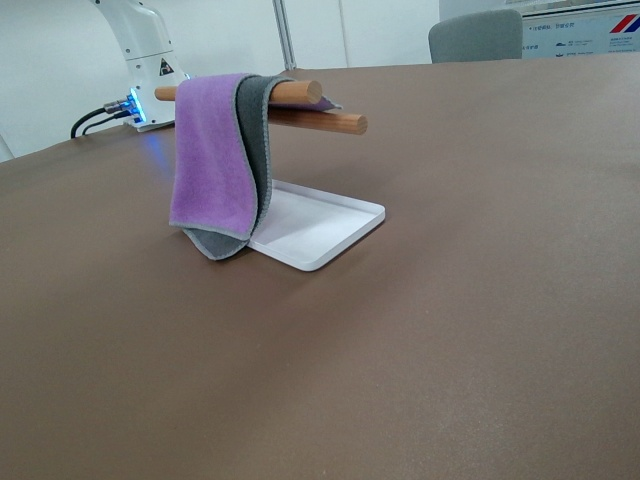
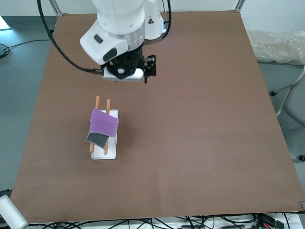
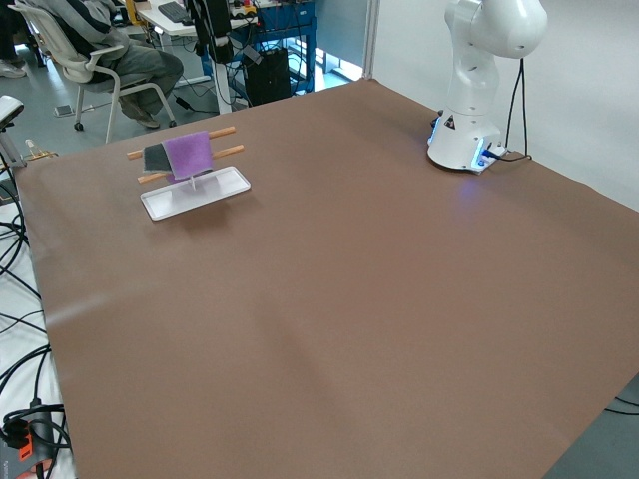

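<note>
A two-sided cloth, purple and grey, lies draped over two parallel wooden bars above a white tray. In the top view it hangs down near the tray. The gripper is high at the upper middle in the left view, behind the rack and apart from it; its fingers are hidden beneath the wrist, so its state cannot be told. It is out of frame in the top and right views, where only parts of the arm show.
The brown table is otherwise clear. Cables run along its near edge in the left view, with a white cylinder at the lower left. Chairs stand beyond the table's edges.
</note>
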